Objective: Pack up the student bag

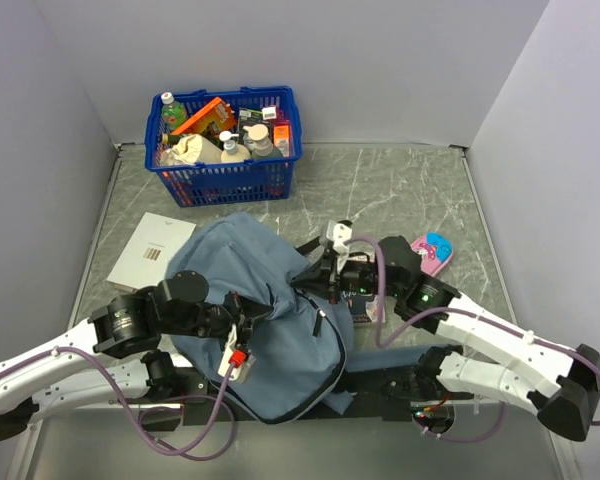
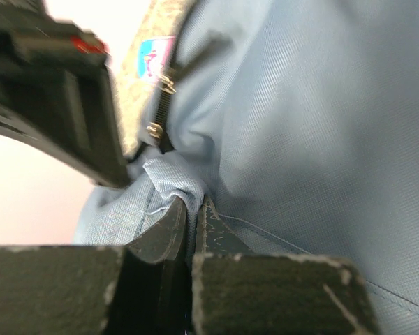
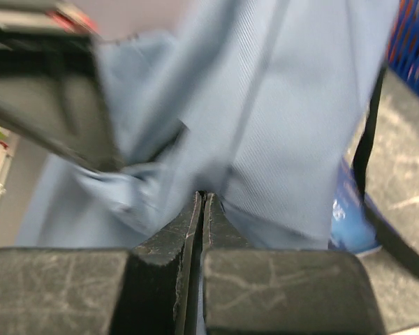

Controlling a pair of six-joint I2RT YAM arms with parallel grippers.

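Observation:
The blue-grey student bag (image 1: pixel 235 245) lies crumpled on the floor in the top view, its dark zip edge towards the front. My left gripper is shut on a fold of the bag's fabric, next to the zip (image 2: pixel 159 118) seen in the left wrist view. At the bag's right side my right gripper is shut, its fingertips against or just before the cloth. Nothing clearly shows between them. What lies inside the bag is hidden. A pink and blue pencil case (image 1: pixel 435 252) rests at the right.
A blue basket (image 1: pixel 225 188) packed with bottles and boxes stands at the back. Left of the bag lies a white box (image 1: pixel 152 252). A book (image 1: pixel 363 308) is partly covered by my right arm. The floor (image 1: pixel 390 185) at the back right is free.

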